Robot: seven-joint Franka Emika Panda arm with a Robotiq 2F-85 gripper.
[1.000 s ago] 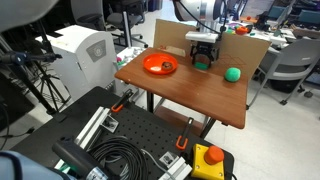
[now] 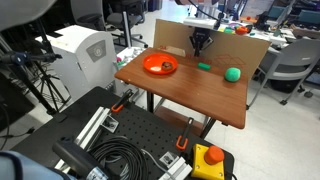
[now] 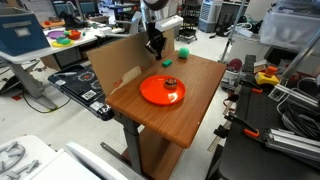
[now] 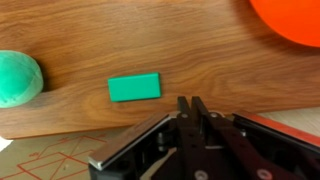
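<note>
A green rectangular block (image 4: 134, 87) lies flat on the wooden table, clear of my gripper. In the wrist view the fingertips sit close together with a narrow gap, and nothing shows between them; how far apart the fingers stand is hard to judge. Exterior view 1 puts the gripper (image 2: 199, 48) in the air above the green block (image 2: 204, 67). A round green object (image 4: 18, 79) rests to the block's left in the wrist view. The orange-red plate (image 3: 156, 98) stands on the table's other side, with a small reddish-brown item (image 3: 170, 83) on it.
A cardboard panel (image 2: 168, 36) stands upright along the table's back edge, near the arm. Bare wood (image 2: 190, 90) fills the table's front. A yellow box with a red button (image 2: 209, 163) is off the table, in front.
My gripper has risen from low over the green block, and the block now shows uncovered on the table. The plate and the round green object have not moved.
</note>
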